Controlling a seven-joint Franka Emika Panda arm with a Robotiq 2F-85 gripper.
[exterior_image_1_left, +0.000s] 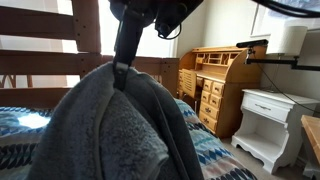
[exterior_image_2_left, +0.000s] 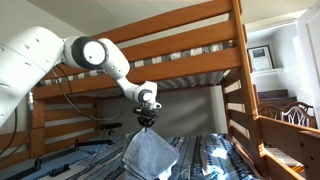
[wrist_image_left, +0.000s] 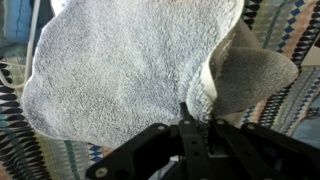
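A grey-blue towel (exterior_image_1_left: 105, 130) hangs in folds from my gripper (exterior_image_1_left: 121, 72), which is shut on a pinch of it near the top. Seen from exterior view 2, the towel (exterior_image_2_left: 150, 153) drapes below the gripper (exterior_image_2_left: 147, 122) over the bed, and whether its lower edge touches the bedding is hard to tell. In the wrist view the cloth (wrist_image_left: 130, 70) spreads wide beneath the gripper, with a raised fold running up to the fingertips. The fingertips are partly buried in the fabric.
The patterned bedspread (exterior_image_1_left: 205, 150) lies under the towel. Wooden bunk rails (exterior_image_2_left: 240, 90) stand at the right and overhead. A wooden desk (exterior_image_1_left: 215, 80) and a white nightstand (exterior_image_1_left: 265, 125) are beyond the bed.
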